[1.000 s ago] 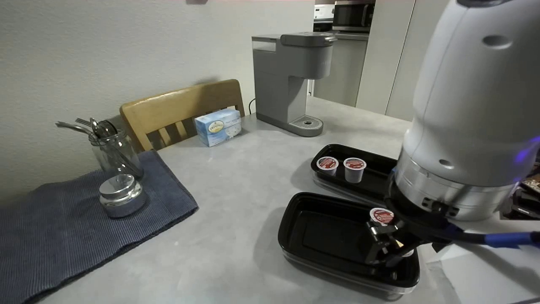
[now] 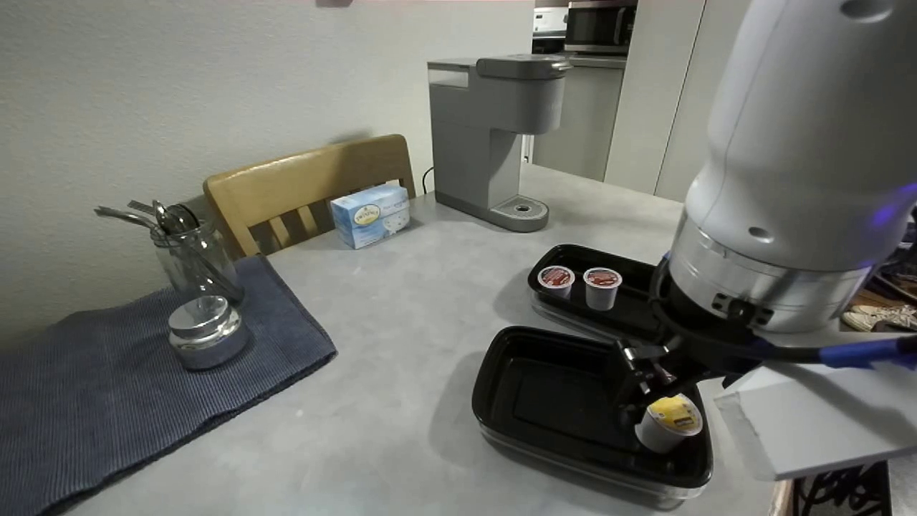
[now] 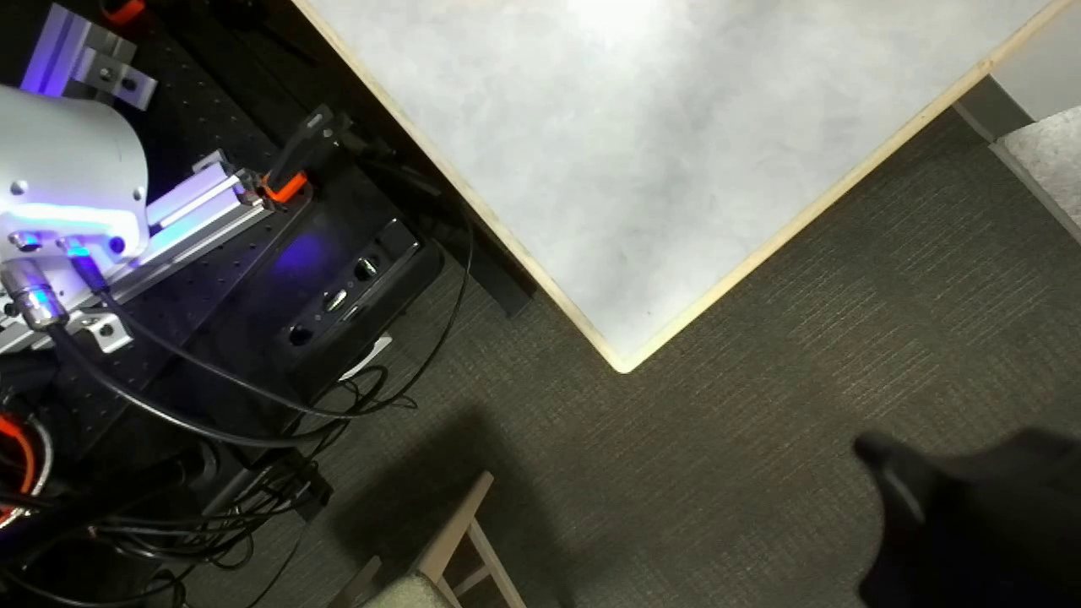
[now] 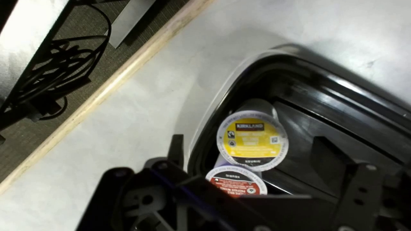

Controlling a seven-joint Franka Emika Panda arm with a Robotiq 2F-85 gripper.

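Above the right end of the near black tray (image 2: 494,365), my gripper (image 2: 637,387) stands open. A yellow-lidded coffee pod (image 2: 675,416) leans in that end of the tray, just in front of the gripper. From the wrist view, my gripper has its fingers wide apart, one on each side of the pods. The yellow pod (image 4: 252,140) shows its whole lid there. A red-lidded pod (image 4: 235,183) touches it, partly hidden by the gripper's body; neither pod appears gripped.
The far black tray (image 2: 572,251) holds two red-lidded pods (image 2: 601,289). Behind stand a grey coffee maker (image 2: 464,129) and a tea box (image 2: 371,215). A glass jar of utensils (image 2: 189,258) and a silver-lidded jar (image 2: 206,331) are at left. The table's middle is clear.
My gripper has shifted slightly back and to the left over the near tray. It now uncovers the yellow pod and hides the red pod that showed behind it.
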